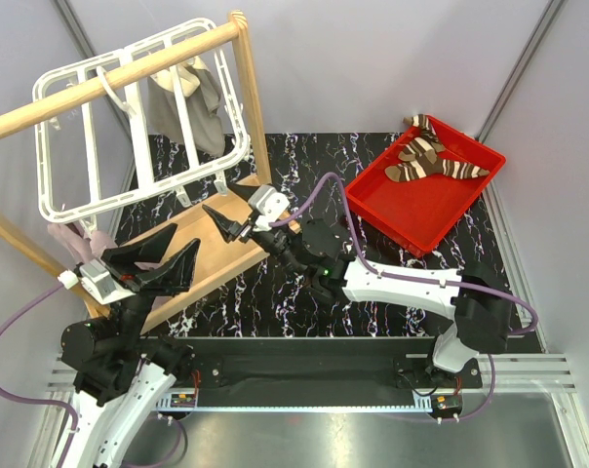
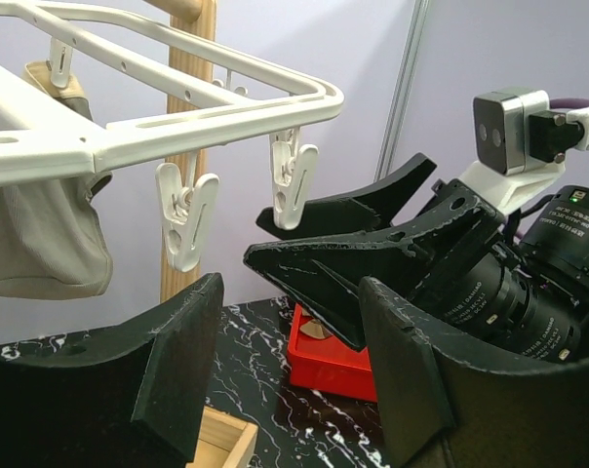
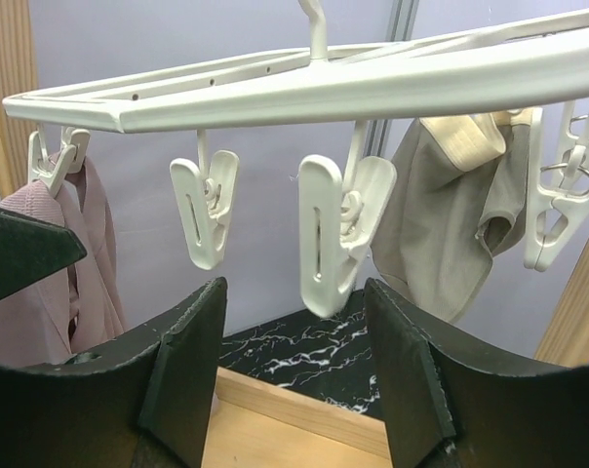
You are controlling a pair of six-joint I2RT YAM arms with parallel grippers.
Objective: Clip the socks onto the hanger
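The white hanger (image 1: 158,188) hangs from a wooden bar at upper left. A grey-beige sock (image 1: 189,109) is clipped at its far side, a pink sock (image 3: 88,224) at another corner. Striped brown socks (image 1: 423,156) lie in the red bin (image 1: 412,234). By the hanger's right corner, my right gripper (image 1: 217,198) stands open; an empty clip (image 3: 324,234) appears above the gap between its fingertips. In the left wrist view, that gripper's fingers (image 2: 353,255) are close to a corner clip (image 2: 293,180); contact is unclear. My left gripper (image 1: 185,237) is open and empty, below the hanger's front edge.
Beneath the hanger is the stand's wooden base (image 1: 212,244). Another empty clip (image 2: 187,216) hangs beside the corner one. Dark marbled table (image 1: 304,302) lies bare between the stand and the bin.
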